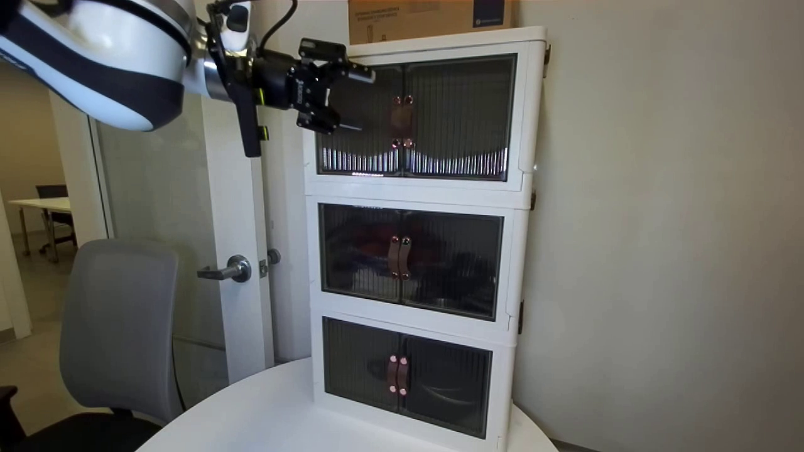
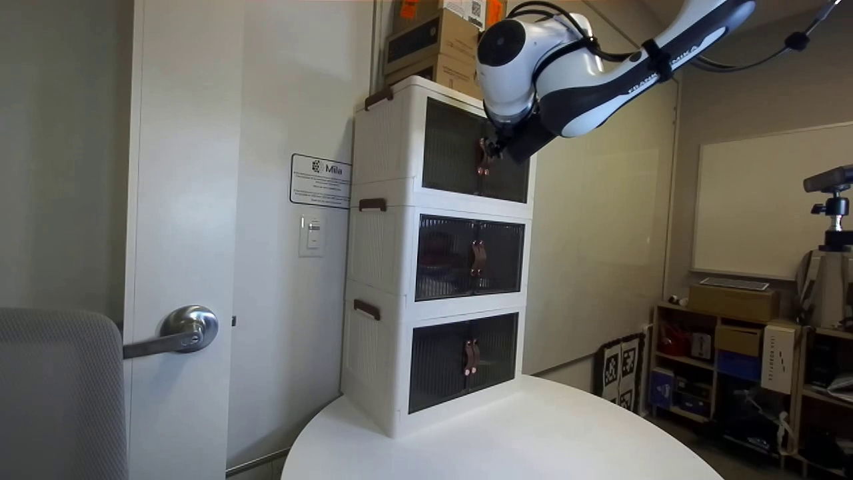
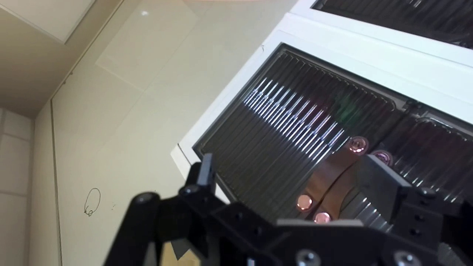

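Note:
A white three-tier cabinet [image 1: 422, 194] has dark ribbed doors, all closed. Level with its top tier, my gripper [image 1: 357, 100] is open, its fingers spread one above the other in exterior view 1 and nothing between them. The brown handles [image 1: 403, 122] of the top doors lie ahead of the fingertips. In the wrist view the handles [image 3: 330, 181] sit between the finger directions, close beside the right-hand finger [image 3: 383, 186]; whether they touch cannot be told. From exterior view 2 the arm hides part of the top right door, and the gripper [image 2: 493, 149] is near the handles.
Cardboard boxes [image 2: 436, 52] rest on top of the cabinet. It stands on a round white table [image 1: 279, 414] whose visible top is clear. A grey chair [image 1: 120, 324] and a door with a lever handle [image 1: 226, 270] are at the left.

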